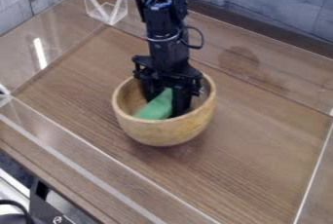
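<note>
A wooden bowl [172, 128] sits in the middle of the table, holding a green object [156, 115]. My black gripper [166, 93] reaches down from the top into the bowl, over and behind the green object. Its fingertips are hard to make out against the dark parts; it looks shut on the green object, though the contact is partly hidden.
The wooden table [254, 155] is clear to the left, right and front of the bowl. A light wall and edge stand at the back, and a dark object [14, 211] is at the lower left corner.
</note>
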